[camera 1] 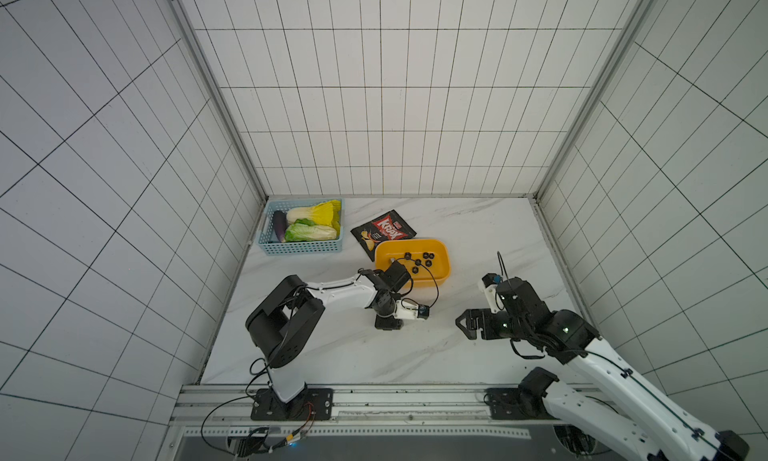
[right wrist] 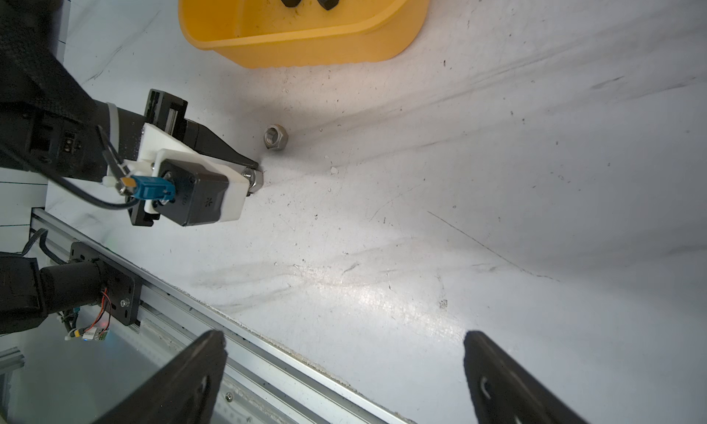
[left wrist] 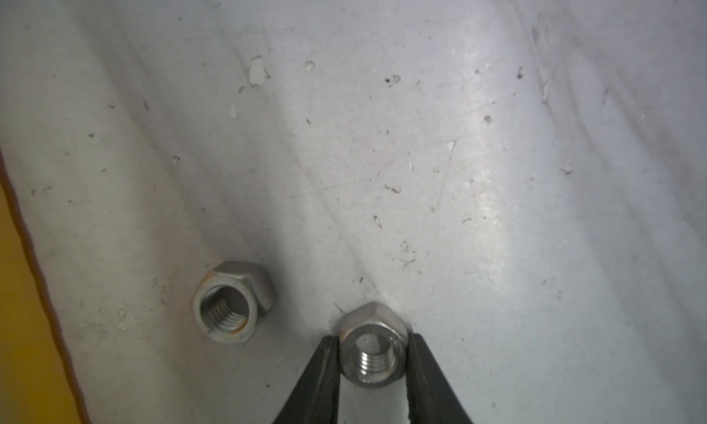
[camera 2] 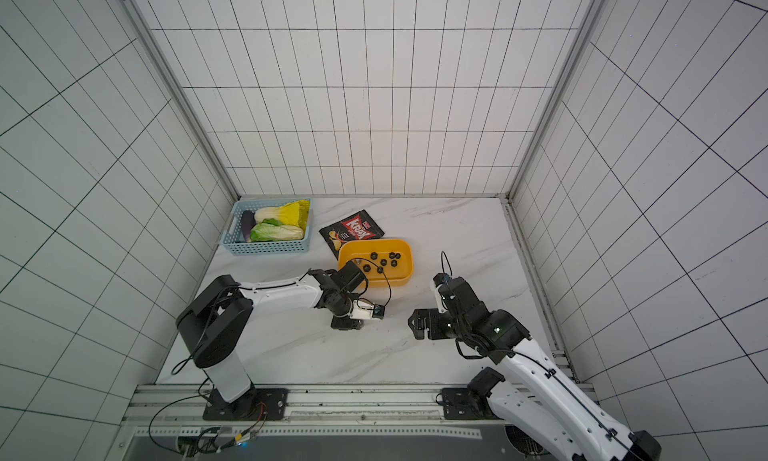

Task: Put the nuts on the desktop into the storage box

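In the left wrist view, a silver hex nut [left wrist: 373, 350] sits between the two fingertips of my left gripper, which is shut on it. The nut is low at the tabletop; whether it touches the surface I cannot tell. A second silver nut lies loose to its left, also seen in the right wrist view as a nut [right wrist: 275, 137] near the box. The yellow storage box [camera 1: 442, 262] stands behind the left gripper, with several dark nuts [camera 2: 393, 262] inside. My right gripper is open and empty, above the desk to the right.
A blue basket [camera 1: 300, 249] of vegetables stands at the back left. A black snack packet [camera 1: 384, 230] lies just behind the box. Thin cables from the left arm loop over the box's front. The desk's right side is clear.
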